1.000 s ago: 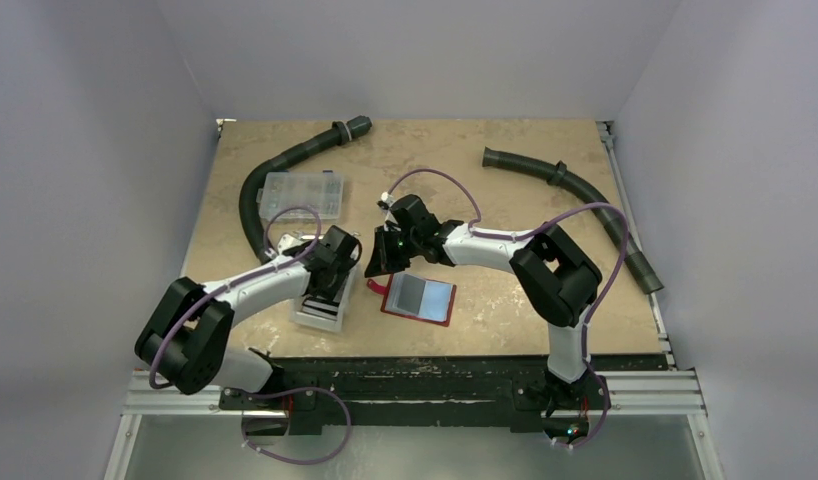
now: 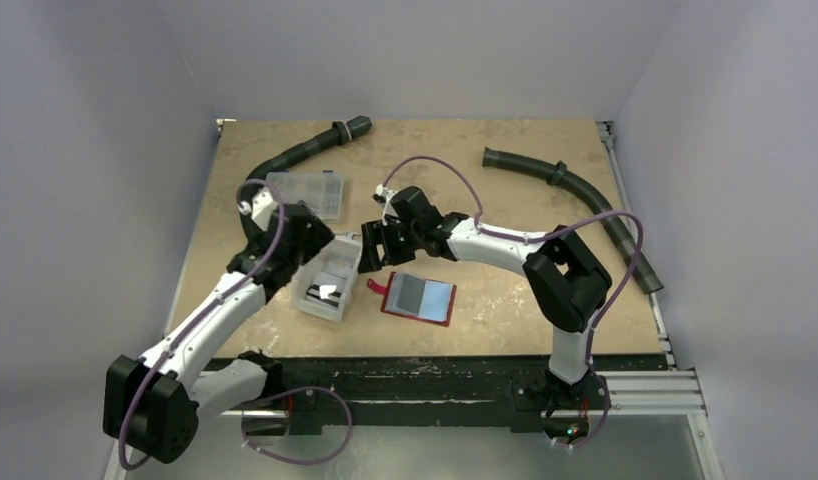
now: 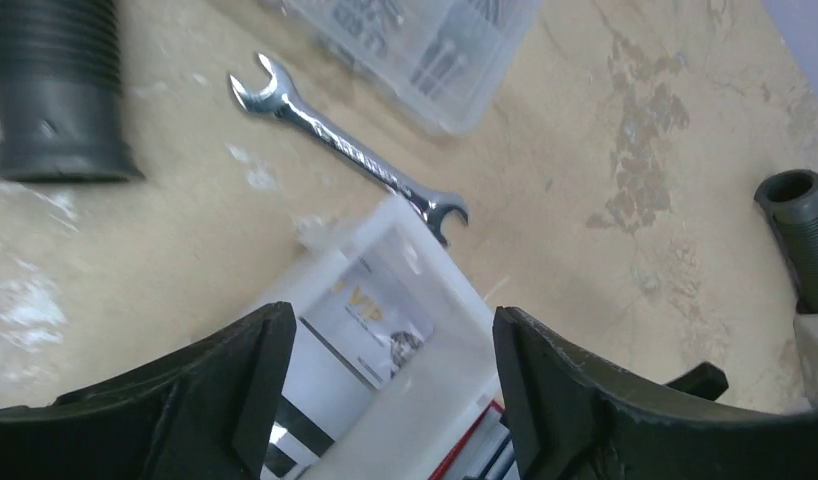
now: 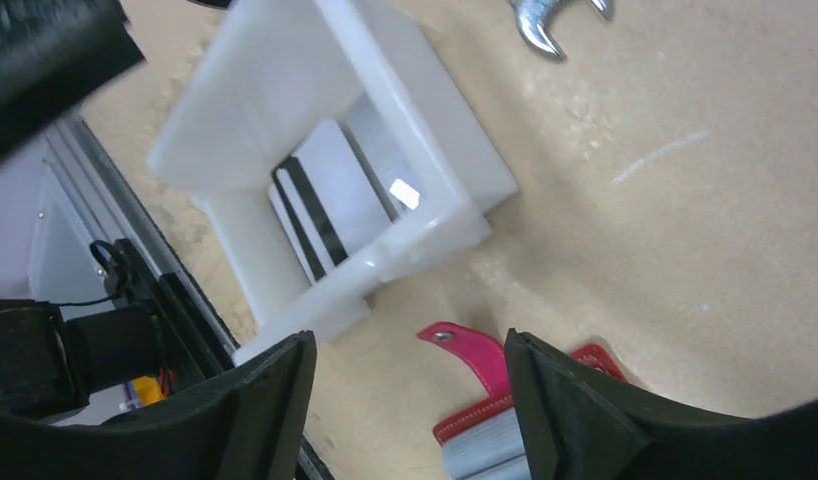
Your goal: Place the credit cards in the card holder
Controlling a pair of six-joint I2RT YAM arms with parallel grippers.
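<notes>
The credit cards lie in a white open bin [image 2: 330, 302]. One of them, a white card with a black stripe [image 4: 337, 190], shows in the right wrist view. A pale card with gold lettering [image 3: 368, 317] appears in the left wrist view. To the bin's right rests the card holder [image 2: 419, 298], red-edged with grey and pale blue panels and a pink strap [image 4: 475, 352]. My left gripper is open above the bin, nothing between its fingers. Open and empty too, my right gripper hovers between bin and holder.
Behind the bin lies a clear plastic box [image 2: 307, 190], with a wrench [image 3: 335, 140] between them. A black hose [image 2: 305, 155] curves at the back left, another [image 2: 595, 200] along the right. The table's right middle is free.
My left gripper has risen and drawn back to the left, uncovering more of the bin. The right gripper has opened and shifted slightly; the holder has stayed put.
</notes>
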